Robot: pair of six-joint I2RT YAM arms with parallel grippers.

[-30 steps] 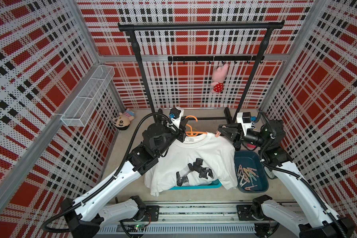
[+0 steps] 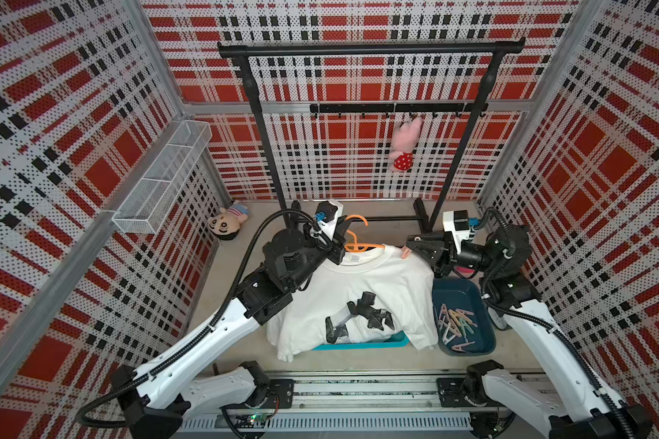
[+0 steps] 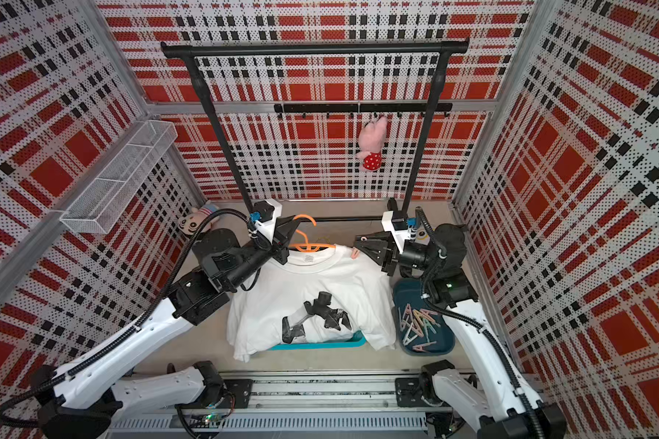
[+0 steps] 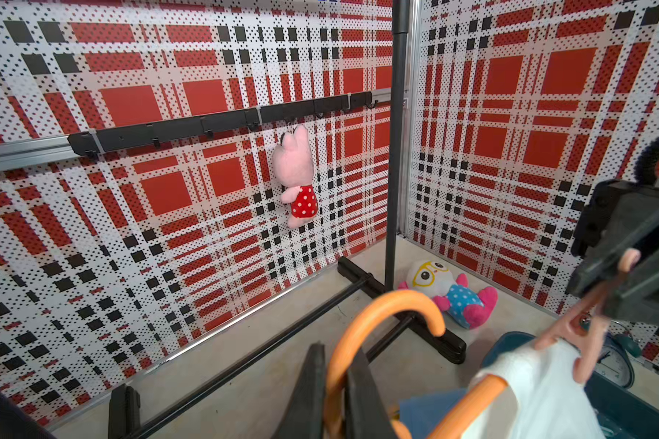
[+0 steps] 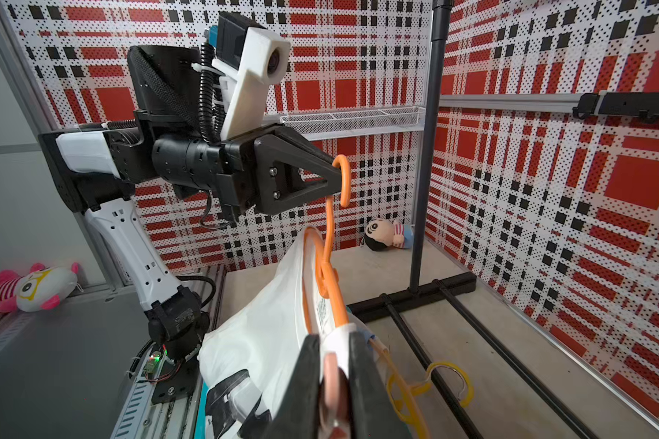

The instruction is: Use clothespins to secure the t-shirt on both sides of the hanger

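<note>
The white t-shirt (image 2: 358, 292) hangs from the orange hanger (image 4: 369, 316) over a teal tray. My left gripper is shut on the hanger's hook, seen also in the right wrist view near the top of the hanger. My right gripper is shut on a pink clothespin (image 4: 585, 344) at the shirt's shoulder on the right side, where the shirt lies over the hanger's arm; the clothespin's tips are at the fabric there. Whether it grips the fabric is hard to tell. The hanger's other side is mostly hidden behind my left arm in the top views.
A dark bin (image 2: 479, 333) of loose clothespins sits on the right. The black rack (image 2: 369, 48) stands behind, with a pink plush (image 2: 405, 142) hanging beyond it. A wire basket (image 2: 161, 179) is on the left wall; more plush toys lie on the floor.
My right gripper has shifted slightly to the right with the clothespin at the shoulder. The left gripper and hanger are nearly unchanged.
</note>
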